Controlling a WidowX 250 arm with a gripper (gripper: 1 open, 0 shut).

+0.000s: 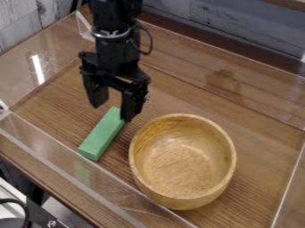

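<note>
My gripper (113,93) is at the middle left, its dark fingers open and pointing down over the upper end of a green rectangular block (102,136). The block lies slanted on the wooden table. To its right stands a tan round bowl (181,176), empty.
The wooden table (238,89) is clear to the right and behind. A low wall runs along the back. A clear, wiry object at the top left is partly hidden by my arm. A dark cable shows at the bottom left.
</note>
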